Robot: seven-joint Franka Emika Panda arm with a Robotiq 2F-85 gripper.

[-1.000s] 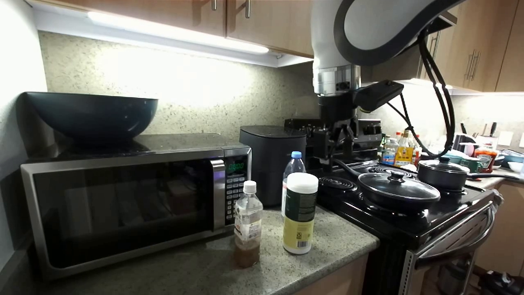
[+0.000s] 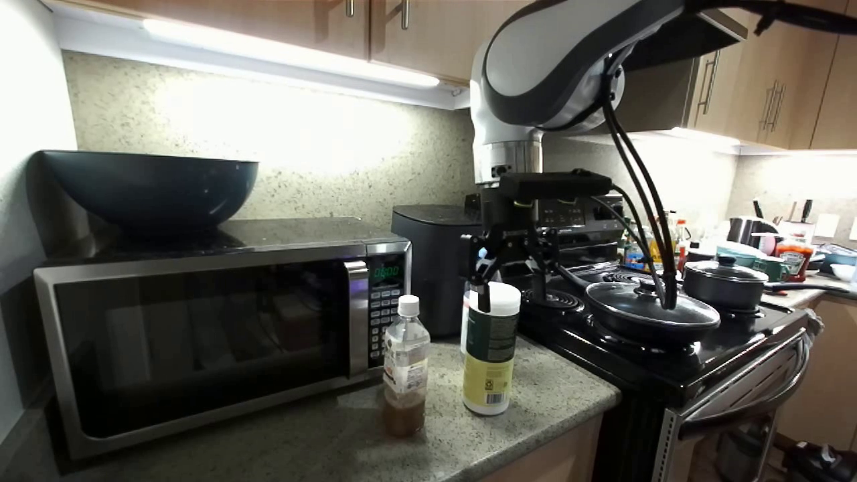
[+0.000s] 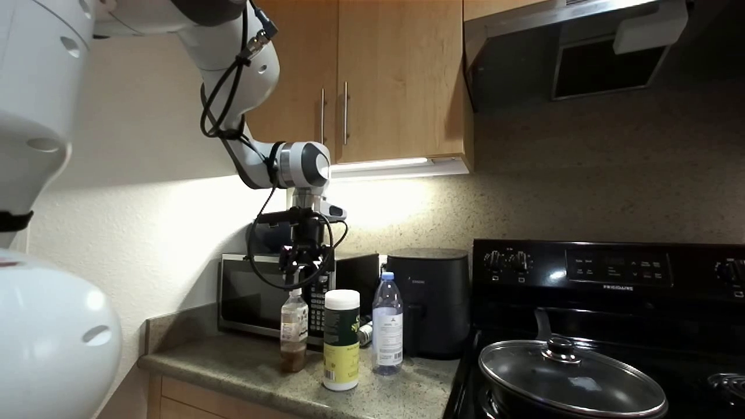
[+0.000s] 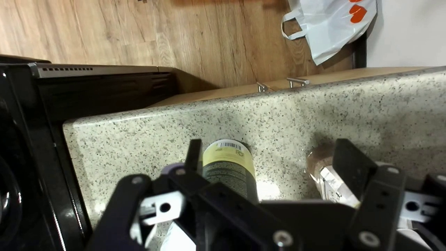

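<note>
On the counter stands an upright canister [image 2: 489, 353] with a white lid and a green and yellow label. To its left in exterior view 1 is a clear bottle of brown liquid [image 2: 406, 377], white-capped and upright. A clear bottle with a blue cap [image 3: 387, 325] stands right of the canister in exterior view 2. My gripper points down with its fingers wide apart and grips nothing. In the wrist view the canister's lower part shows between the fingers, near the left one; the brown-liquid bottle is partly hidden behind the right finger [image 4: 351, 163].
A microwave [image 2: 217, 337] with a dark bowl [image 2: 152, 189] on top and a black air fryer [image 3: 429, 300] stand behind the bottles. The stove holds a lidded pan [image 2: 651, 313] and a pot [image 2: 724, 285]. The counter's front strip [image 4: 267, 113] is clear.
In exterior view 1 my gripper has moved left and down from over the stove, and its mount has turned. One finger now overlaps the canister's lid, and the blue-capped bottle is largely hidden.
</note>
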